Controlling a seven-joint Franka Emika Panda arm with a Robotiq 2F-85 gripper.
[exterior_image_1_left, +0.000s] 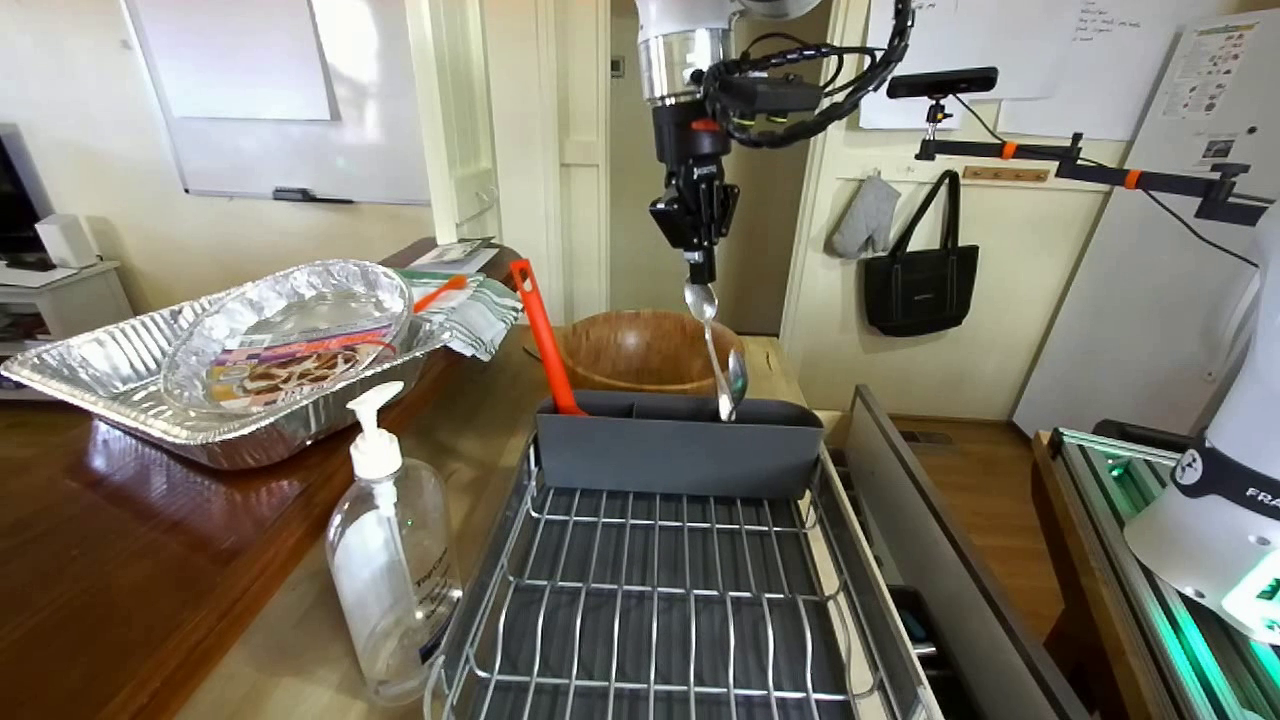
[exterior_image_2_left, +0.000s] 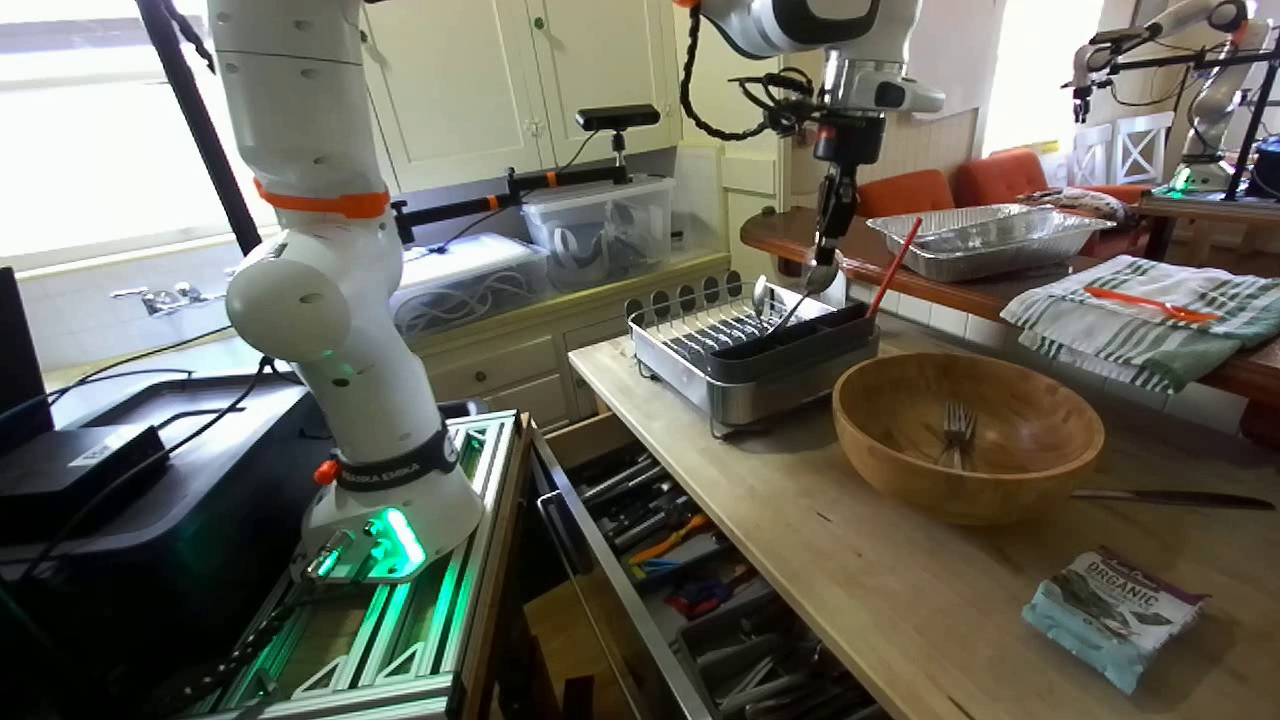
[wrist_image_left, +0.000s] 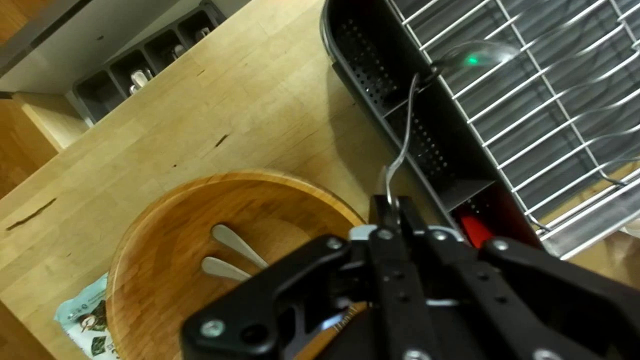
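Observation:
My gripper is shut on the bowl end of a metal spoon. The spoon hangs with its handle slanting down to the grey utensil caddy at the end of the dish rack. In the wrist view, the handle runs from the fingertips across the caddy's side. Beside its lower end, a second spoon's bowl leans out over the rack wires; this bowl also shows just above the caddy in exterior view 1. Whether the two spoons touch is unclear. A red-handled utensil stands in another caddy compartment.
A wooden bowl with utensils in it stands beside the caddy. A snack packet lies on the counter. The drawer below is open. A pump bottle stands left of the dish rack, whose wire floor looks clear.

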